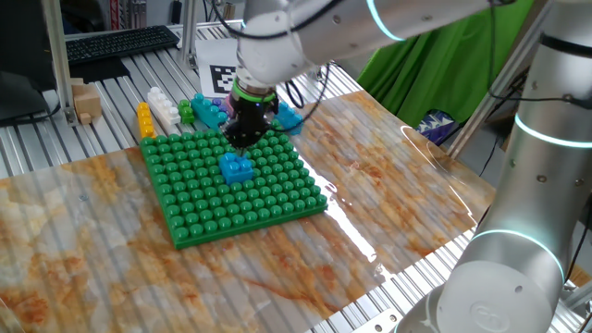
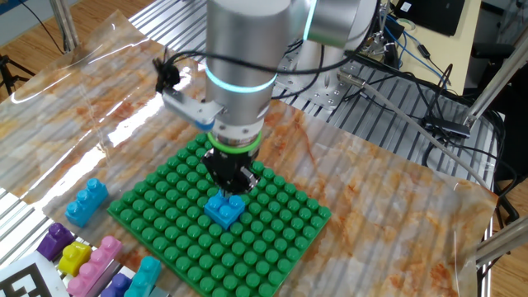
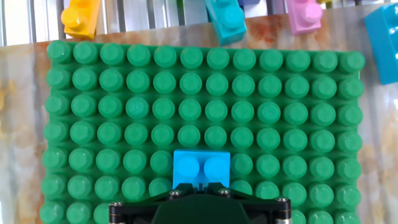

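A blue brick [image 1: 236, 168] sits on the studs of the green baseplate [image 1: 185, 217], near its middle. My gripper [image 2: 223, 191] points down right above this brick, its tips at or very close to the brick's top. In the wrist view two studs of the blue brick [image 3: 201, 167] show, while its near part is hidden by the gripper. The fingertips look close together there, with a little blue between them. Whether they grip part of the brick or only stand over it, I cannot tell.
Loose bricks lie along the baseplate's far edge: orange [image 3: 81, 17], teal [image 3: 226, 22], pink [image 3: 305, 15] and a blue one [image 2: 86, 202] at the corner. A printed marker [image 2: 31, 280] lies behind them. The marbled sheet [image 2: 396, 223] is bare beside the baseplate.
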